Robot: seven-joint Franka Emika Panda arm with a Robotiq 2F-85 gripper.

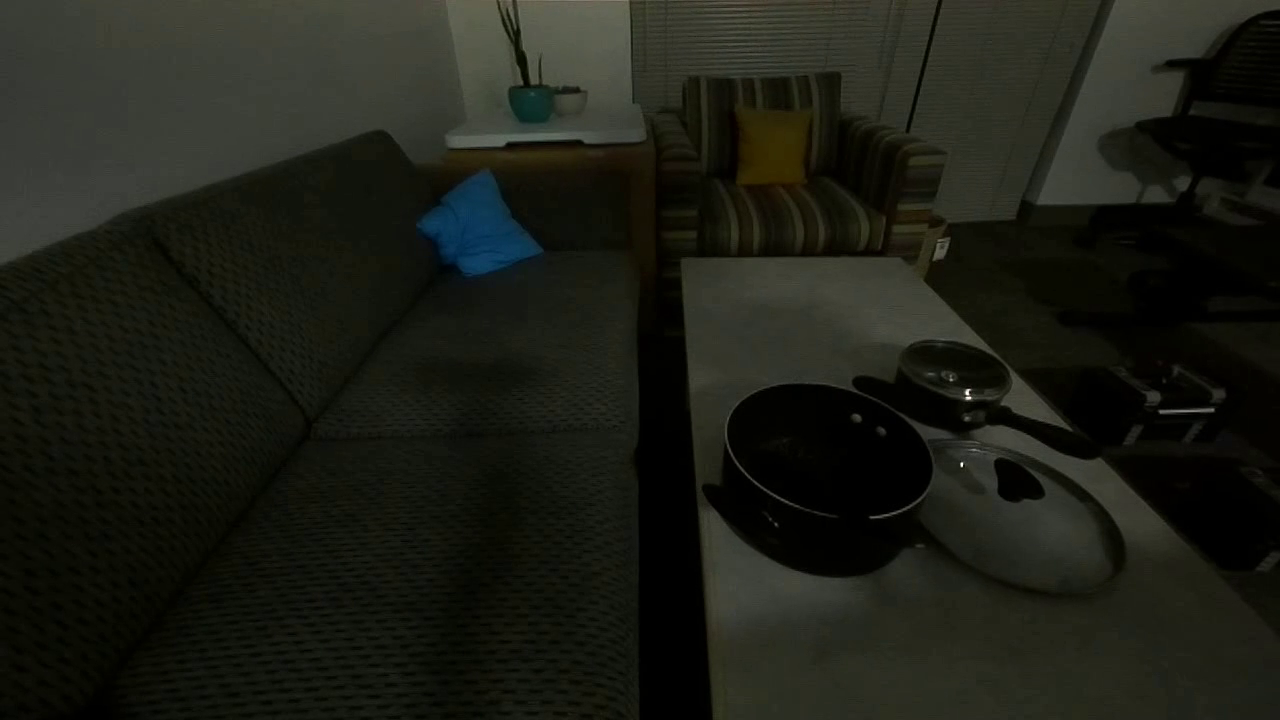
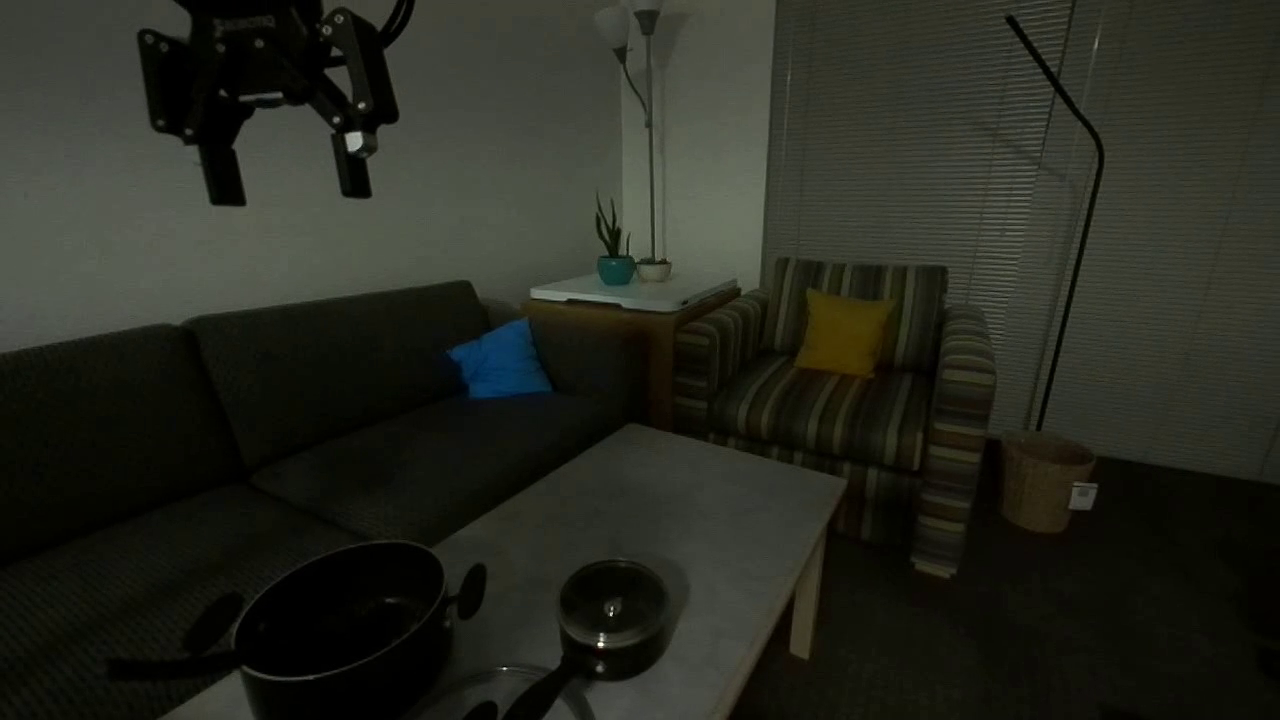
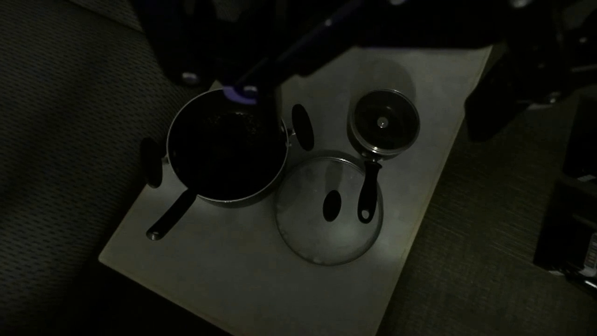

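A large black pot [image 1: 828, 468] stands uncovered on the pale table, its inside dark and a utensil resting in it with its long handle over the rim. Beside it lies a big glass lid [image 3: 330, 241] with a dark knob, flat on the tabletop. The small saucepan [image 2: 614, 606] wears its own glass lid, and its handle reaches over the big lid's edge in the wrist view. High above the table, my gripper [image 2: 288, 186] hangs open, fingers pointing down and apart, with nothing between them. In the wrist view its dark fingers cover part of the pot's upper edge. Exterior view 1 does not show the gripper.
The table [image 3: 240, 263] has bare space at its near end and beyond the pans. A grey sofa [image 1: 480, 540] runs along its left side. A striped armchair [image 2: 840, 396] stands past the far end. Dark cases [image 1: 1158, 402] sit on the floor to the right.
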